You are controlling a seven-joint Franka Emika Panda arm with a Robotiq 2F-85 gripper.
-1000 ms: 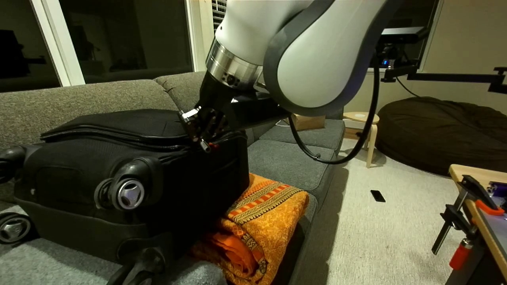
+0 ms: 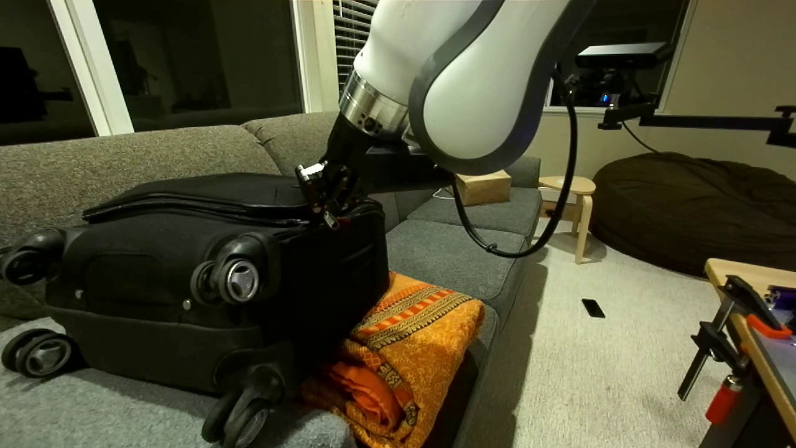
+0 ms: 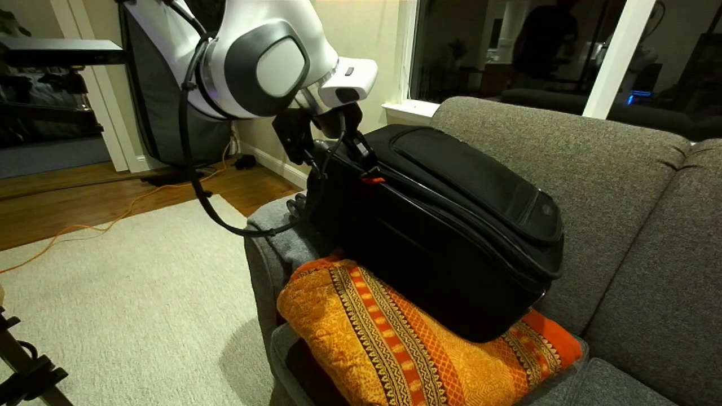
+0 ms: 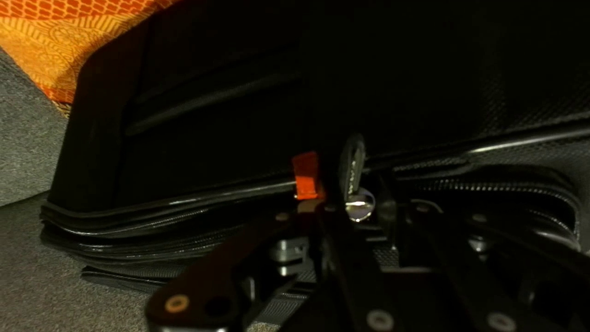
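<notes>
A black soft-sided suitcase lies on its side on the couch, its wheels facing exterior view 1. My gripper is at the zipper seam along the suitcase's upper edge. In the wrist view, a dark zipper pull with a shiny metal part sticks out between the fingertips, and my gripper appears shut on it. Just left of the pull is a small orange-red tab. Part of the zipper track shows a gap to the right; the dark fingers hide the seam below them.
A folded orange patterned blanket lies partly under the suitcase. The couch back rises behind it. A cardboard box sits farther along the cushions. Open carpet lies in front, with a table edge at right.
In exterior view 1, my gripper has moved a little right and away from the camera. The suitcase has shifted the same way, its wheeled end turning with it. The blanket looks unmoved.
</notes>
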